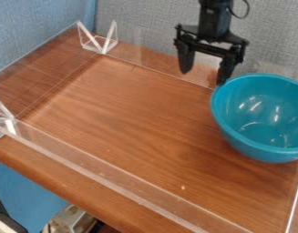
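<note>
My black gripper (206,64) hangs at the back of the wooden tabletop (115,127), near the top centre of the view, with its two fingers apart and nothing seen between them. A large teal bowl (261,127) sits at the right side of the table, below and to the right of the gripper, and looks empty inside.
A clear low barrier runs along the table's edges, with white brackets (97,38) at the back left and at the left edge. Grey and blue padded walls stand behind. The middle and front of the table are clear.
</note>
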